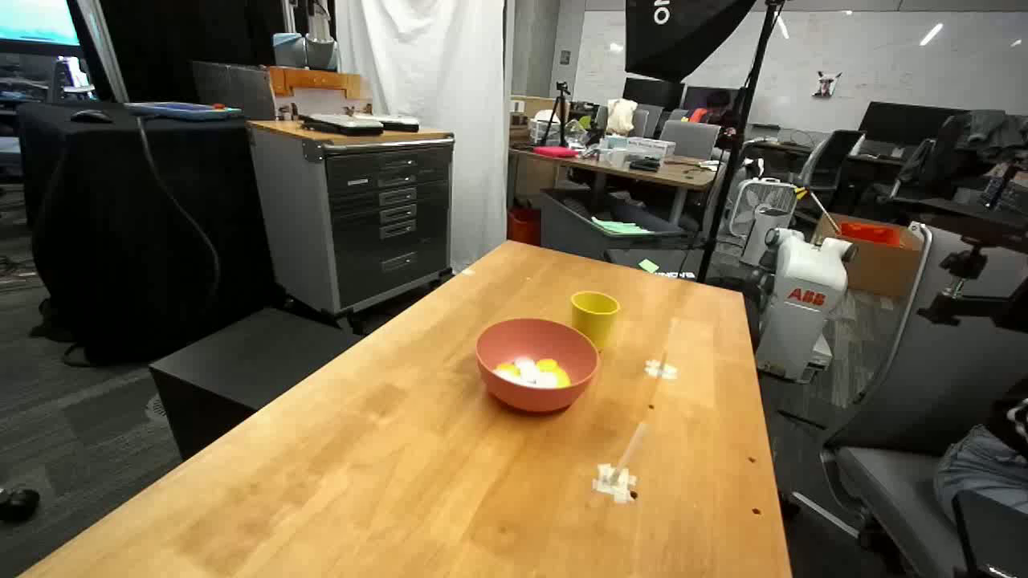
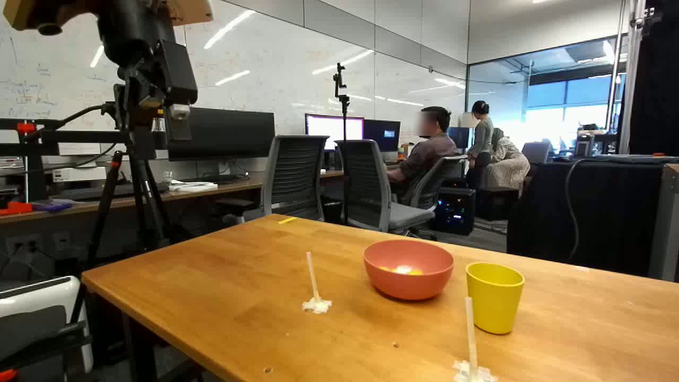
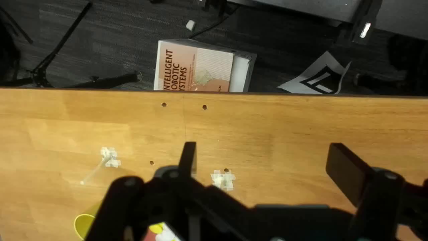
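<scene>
A salmon-red bowl (image 1: 525,337) stands on the wooden table, with several white and yellow pieces (image 1: 532,372) inside. The yellow cup (image 2: 495,299) is upright beside the bowl (image 2: 407,286), and it looks empty in exterior view 1. Two thin pale sticks rise from taped bases: one stick (image 2: 312,277) left of the bowl, the other stick (image 2: 471,334) in front of the cup. My gripper is open high above the table, nothing between its fingers. In the wrist view its body covers most of the bowl and part of the cup (image 3: 83,225).
The tabletop (image 1: 328,472) is otherwise bare in front of and left of the bowl. Beyond its edge lie a book-like box (image 3: 194,66) and a tripod (image 3: 44,68). A chair (image 1: 896,482) stands close to one side.
</scene>
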